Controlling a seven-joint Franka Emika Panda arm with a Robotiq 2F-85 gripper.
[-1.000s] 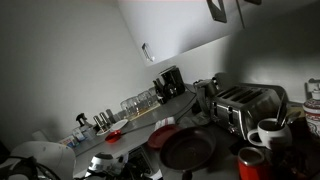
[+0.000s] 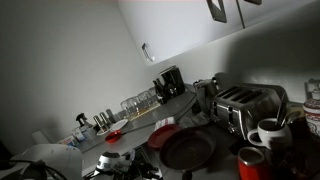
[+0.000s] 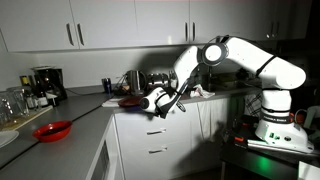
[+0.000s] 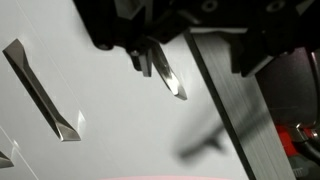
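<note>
In the wrist view my gripper reaches in from the top, its dark fingers apart. A metal drawer handle (image 4: 172,80) lies near the left finger, partly covered by it, on the white drawer front; whether they touch I cannot tell. A second handle (image 4: 42,92) shows farther left. In exterior view 2 the gripper (image 3: 155,110) is low against the white drawers (image 3: 132,135), just below the counter edge. At the lower left of exterior view 1 the arm shows, its fingertips hard to make out.
Beside the arm, the counter holds a dark pan (image 2: 188,150), a toaster (image 2: 245,107), a white mug (image 2: 270,133) and a red can (image 2: 253,163). A red bowl (image 3: 52,131) stands on the left counter. The floor (image 3: 205,160) before the drawers looks clear.
In exterior view 1 the arm at the lower left has shifted slightly toward the right. The objects on the counter have stayed where they were.
</note>
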